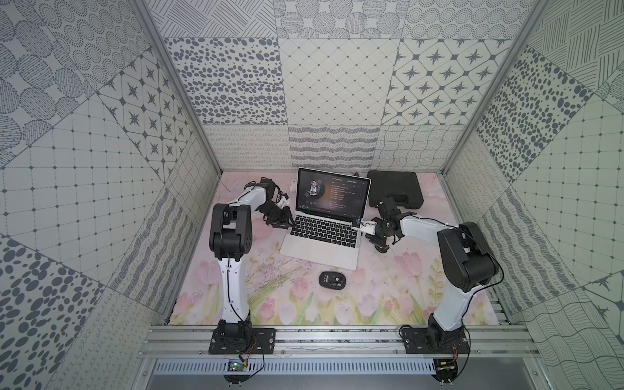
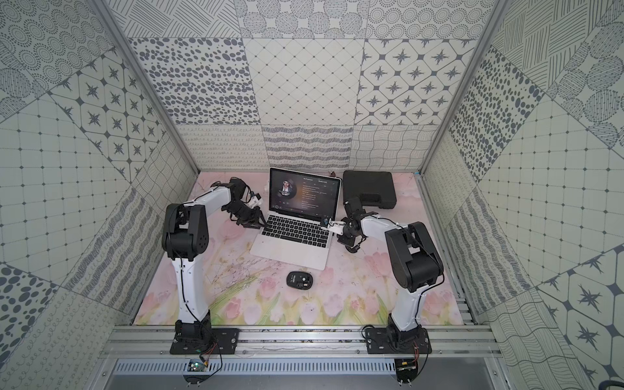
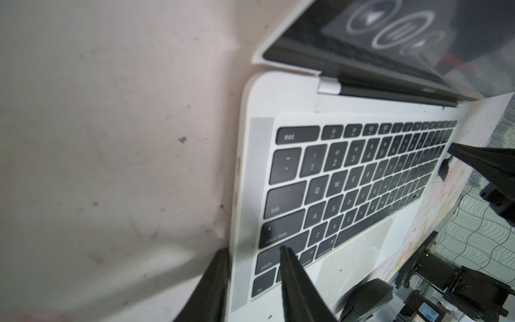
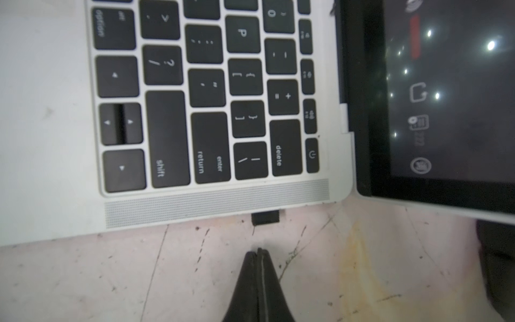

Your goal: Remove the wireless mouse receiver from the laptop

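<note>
The silver laptop (image 1: 315, 249) stands open mid-table with its screen lit. In the right wrist view, the small black receiver (image 4: 265, 217) sticks out of the laptop's right side. My right gripper is shut just short of it, its fingertips together and nothing between them; a small gap of table shows between tips and receiver. Over at the laptop's left side, my left gripper is shut on the laptop's edge, one finger (image 3: 212, 281) outside the edge and the other above the keyboard.
A black mouse (image 1: 332, 280), underside up, lies in front of the laptop. Behind the right arm is a black case (image 1: 394, 182), near the laptop's screen. The table (image 1: 273, 260) is clear at the front left and right.
</note>
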